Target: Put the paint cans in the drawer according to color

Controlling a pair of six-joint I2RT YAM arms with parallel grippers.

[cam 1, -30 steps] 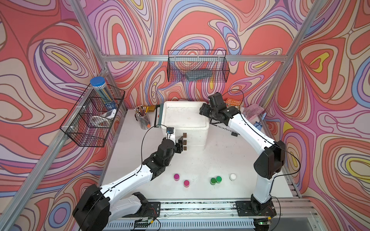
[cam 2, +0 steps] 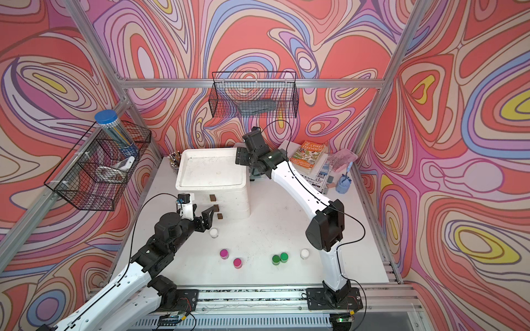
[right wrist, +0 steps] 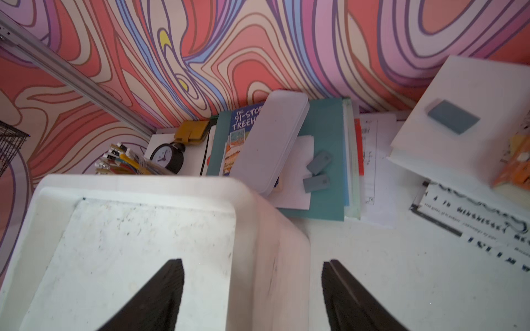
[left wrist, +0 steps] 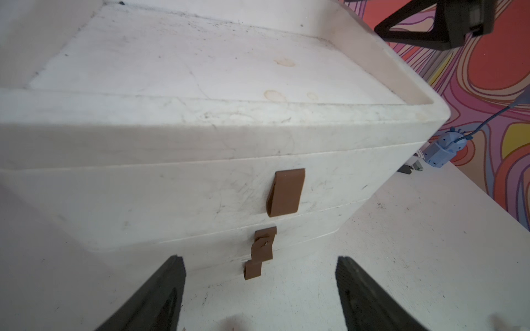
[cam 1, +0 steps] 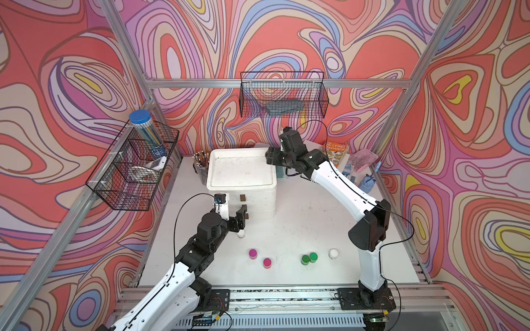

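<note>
The white drawer unit (cam 1: 243, 194) stands at the back, its brown pull tabs (left wrist: 286, 192) facing front and its drawers shut. In front of it my left gripper (cam 1: 240, 216) is open, with nothing held between its fingers. My right gripper (cam 1: 272, 156) is at the unit's upper right rim; its fingers (right wrist: 165, 287) stand apart, with the unit's corner seen between them. Whether they touch the rim, I cannot tell. Across the front lie a magenta can (cam 1: 252, 253), a pink can (cam 1: 267, 263), two green cans (cam 1: 305, 259), a white can (cam 1: 333, 253) and another white can (cam 1: 241, 234) near my left gripper.
A pencil cup (cam 1: 201, 167) is close to the unit's left side. Books (cam 2: 309, 157) and a blue object (cam 2: 342, 183) fill the back right. Wire baskets (cam 1: 132, 165) hang on the left and back. The table's right middle is clear.
The drawer unit has slid left, up near the pencil cup, with my right gripper moving left at its rim. My left gripper has drawn left and toward the front. The cans have not moved.
</note>
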